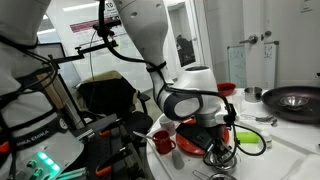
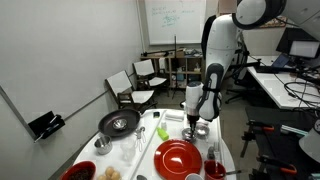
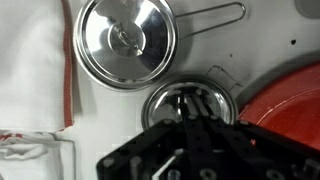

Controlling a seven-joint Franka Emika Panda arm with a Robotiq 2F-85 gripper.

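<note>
My gripper points down over a small steel pot with a wire handle in the wrist view. Its dark fingers look shut, and nothing clear shows between them. The fingers cover the pot's middle, so contact there is hard to judge. Beside it lies a larger shiny steel lidded pan with a round knob and a long loop handle. In the first exterior view, the gripper is low over the steel pot, at the right of the red plate.
A red mug stands left of the plate. Farther back are a black frying pan and a green item. White cloth lies at the wrist view's left. The second exterior view shows a large red plate close by.
</note>
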